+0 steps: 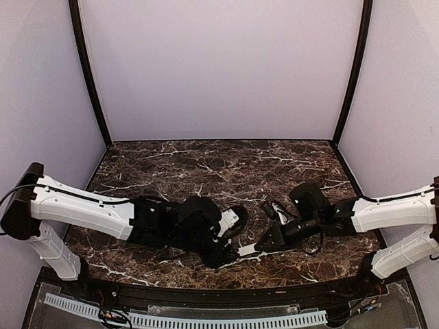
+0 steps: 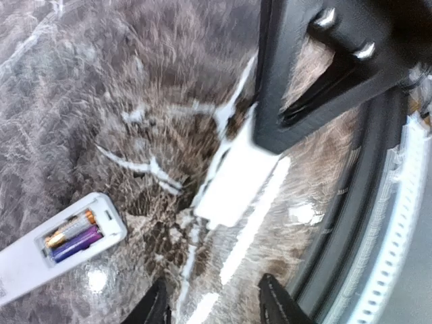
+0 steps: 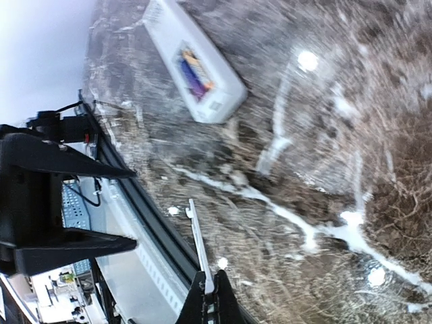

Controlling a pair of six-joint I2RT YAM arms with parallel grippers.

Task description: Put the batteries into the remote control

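Note:
The white battery cover is a thin plate, seen edge-on in the right wrist view. My right gripper is shut on one end of it, just above the table. My left gripper stands open, its fingertips [image 2: 273, 300] well apart and clear of the cover. White and long, the remote control [image 2: 27, 266] lies with its battery compartment facing up. Inside that compartment sit an orange-and-silver battery [image 2: 71, 228] and a purple battery [image 2: 77, 243], side by side. From the top, the left arm seems to hide the remote.
The dark marble-patterned tabletop [image 1: 219, 161] is bare toward the back. A black frame edge [image 1: 206, 295] and a pale slotted strip [image 1: 226, 321] run along the front, close to both grippers. Walls enclose the sides and back.

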